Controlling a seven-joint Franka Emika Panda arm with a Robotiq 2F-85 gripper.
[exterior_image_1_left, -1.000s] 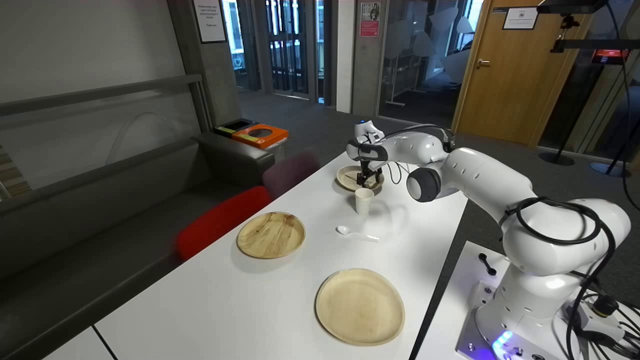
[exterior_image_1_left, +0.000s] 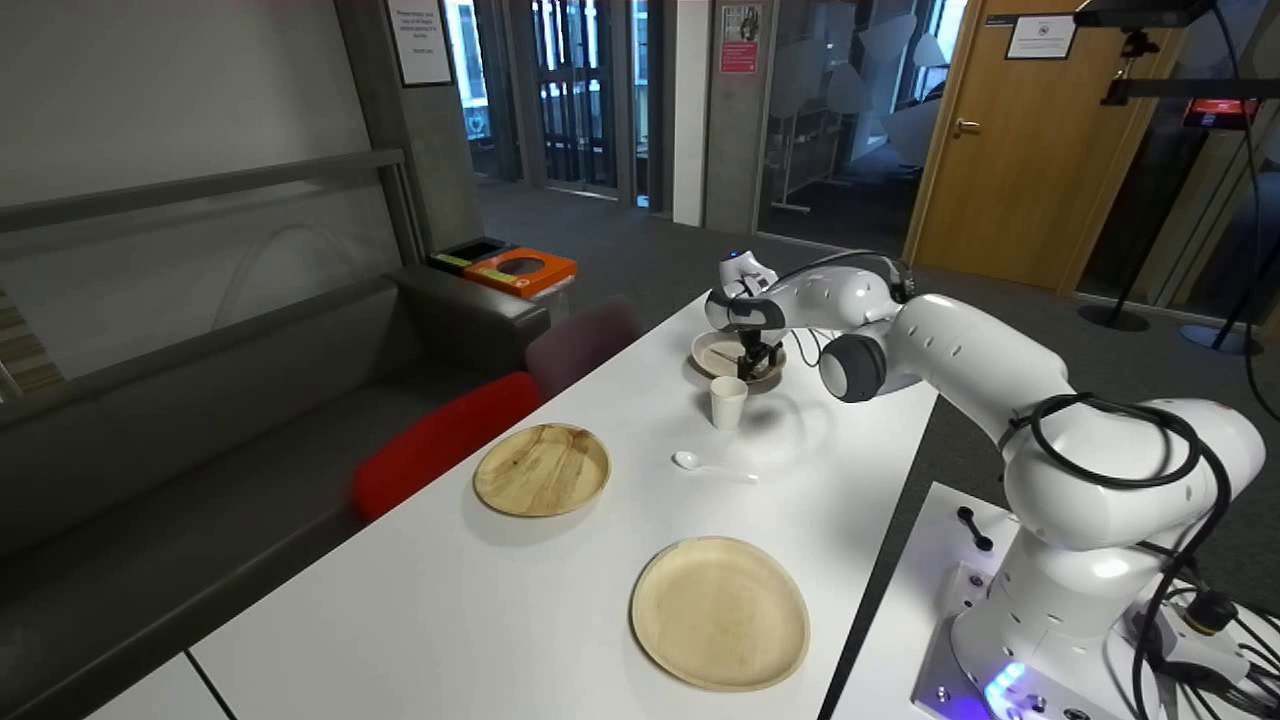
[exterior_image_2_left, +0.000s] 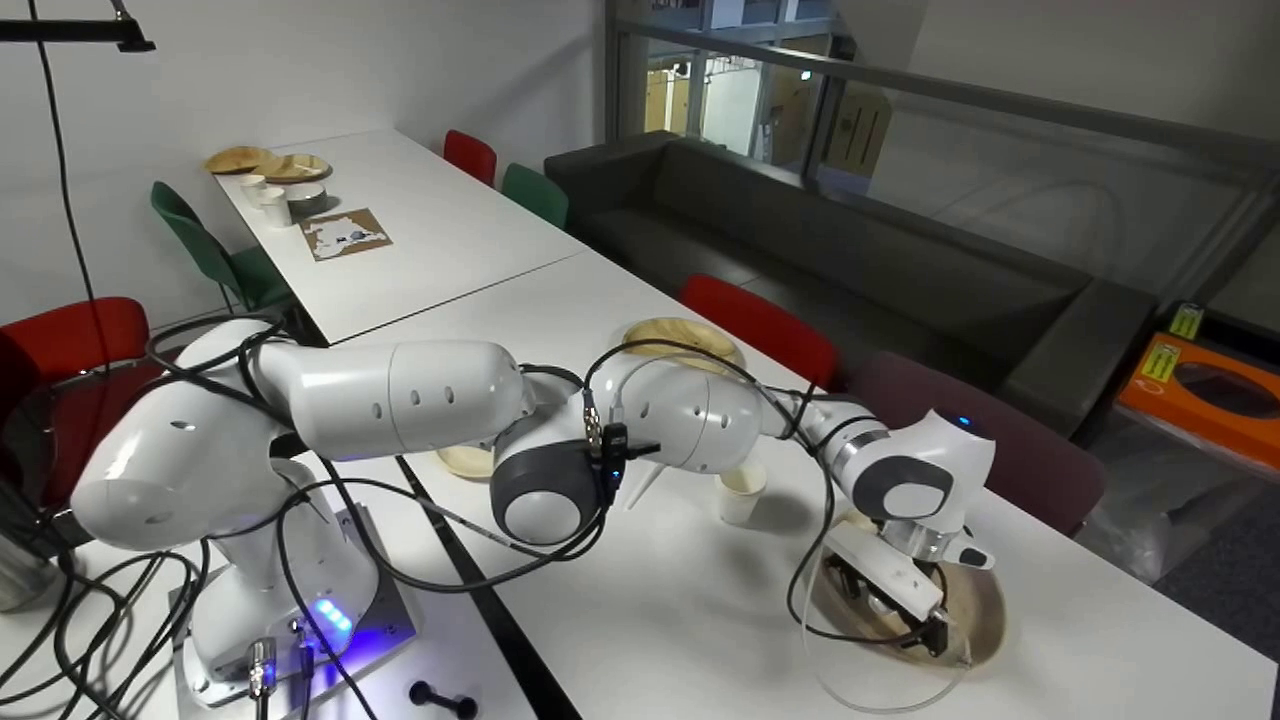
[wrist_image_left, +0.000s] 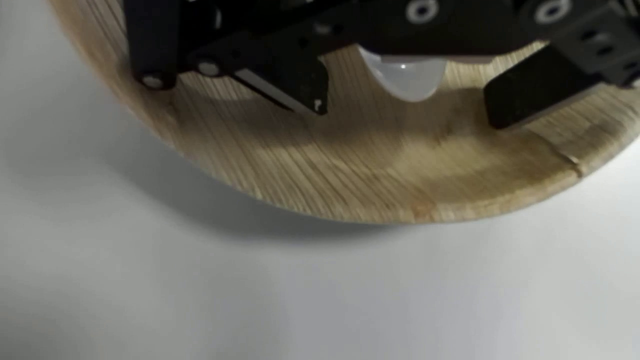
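At the table's far end in exterior view 1, my gripper (exterior_image_1_left: 758, 362) is down in a round wooden plate (exterior_image_1_left: 705, 353). In the wrist view the fingers of my gripper stand wide apart, open, over the inside of the plate (wrist_image_left: 360, 186). Between them, and partly behind the gripper body, shows the rounded white tip of what looks like a plastic spoon (wrist_image_left: 411, 81); neither finger appears to touch it. Exterior view 2 has the plate (exterior_image_2_left: 986, 618) largely covered by the gripper and wrist.
A white cup (exterior_image_1_left: 727, 406) stands close to the far plate. Nearer lie a white spoon (exterior_image_1_left: 714, 467) and two empty wooden plates, one at left (exterior_image_1_left: 542, 470) and one in front (exterior_image_1_left: 720, 614). Bare table lies between them.
The far plate and my gripper have both shifted a little to the right in exterior view 1. Cup, loose spoon and the other plates are where they were.
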